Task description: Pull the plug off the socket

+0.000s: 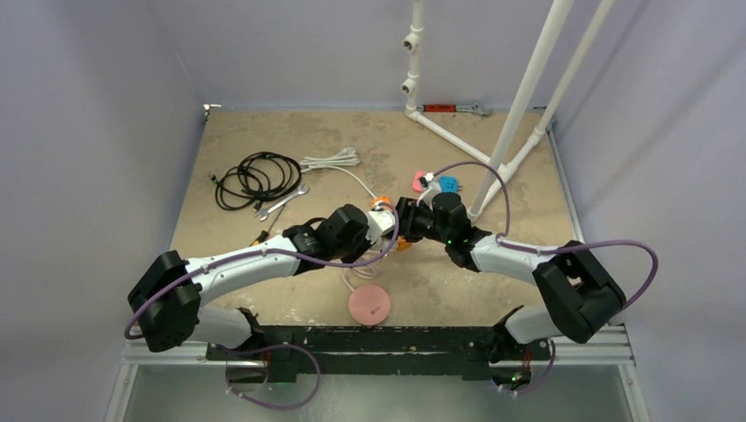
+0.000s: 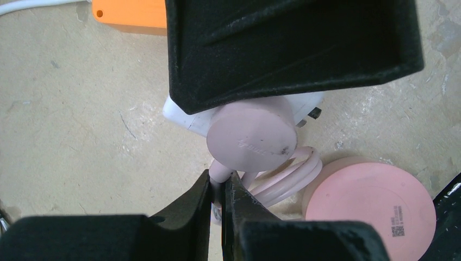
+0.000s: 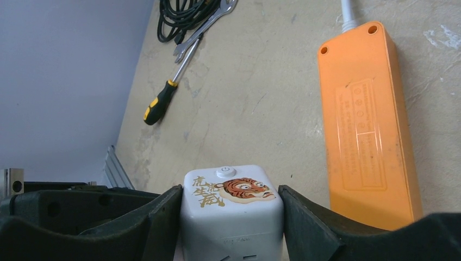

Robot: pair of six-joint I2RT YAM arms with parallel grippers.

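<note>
A white socket block point(image 3: 231, 212) with a tiger print and a power button sits between the fingers of my right gripper, which is shut on its sides. In the left wrist view, the round pink plug point(image 2: 251, 136) lies against the white block point(image 2: 187, 117); whether its pins are still seated cannot be made out. My left gripper is shut on the plug's narrow cable neck point(image 2: 219, 170), just below the round head. From above, the two grippers meet over the middle of the table, hiding most of plug and block.
An orange power strip point(image 3: 361, 125) lies close to the right gripper. A pink disc point(image 1: 369, 304) sits near the front edge. Coiled black cable point(image 1: 255, 180), a wrench point(image 3: 206, 30) and a screwdriver point(image 3: 160, 102) lie left. White pipes point(image 1: 519, 97) rise at the back right.
</note>
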